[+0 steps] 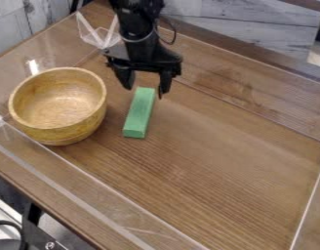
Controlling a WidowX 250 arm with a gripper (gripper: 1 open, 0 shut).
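My black gripper (141, 74) hangs open at the top centre, its fingers over the far end of a green rectangular block (140, 115). The block lies lengthwise on the wooden table, just right of a large yellow bowl (79, 125). Nothing shows between the fingers.
The bowl (52, 132) fills the left middle. A clear plastic piece stands at the back left. White walls (267, 24) edge the back and left. The table's right and front areas (215, 186) are bare.
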